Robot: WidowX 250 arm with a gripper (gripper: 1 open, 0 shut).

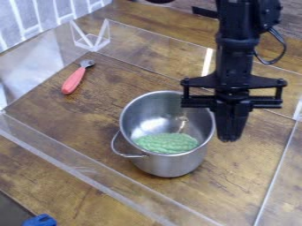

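Observation:
A steel pot [165,160] with wire handles stands in the middle of a clear-walled area on the wooden table, a pale green bumpy oblong object [165,142] lying inside it. My black gripper [230,128] hangs beside the pot's right rim, pointing down, shut, with nothing visible between its fingers.
A red-handled utensil [73,77] lies at the back left. Clear plastic walls edge the work area, and a blue object [38,220] sits at the bottom left outside it. The wood right of the pot [248,185] is bare.

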